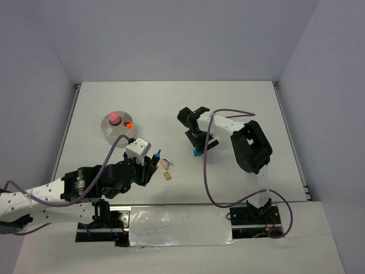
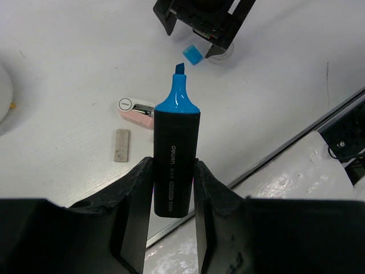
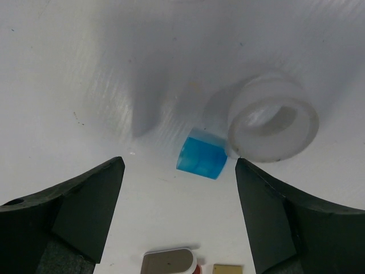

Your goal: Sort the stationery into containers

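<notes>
In the left wrist view a black highlighter point(image 2: 175, 154) with a blue collar and bare tip stands between the fingers of my left gripper, which is shut on it. A small blue cap point(image 3: 202, 157) lies on the table, close against a clear roll of tape point(image 3: 276, 120). My right gripper is part open above the cap, its fingers apart with nothing between them. A pink stapler point(image 2: 137, 112) and a beige eraser-like block point(image 2: 122, 145) rest on the table in the left wrist view.
At the back left stands a grey divided bowl point(image 1: 106, 131) with a pink item point(image 1: 114, 119) and an orange item point(image 1: 129, 125) inside. A small tan block point(image 1: 167, 176) lies near the front edge. The far table is otherwise clear.
</notes>
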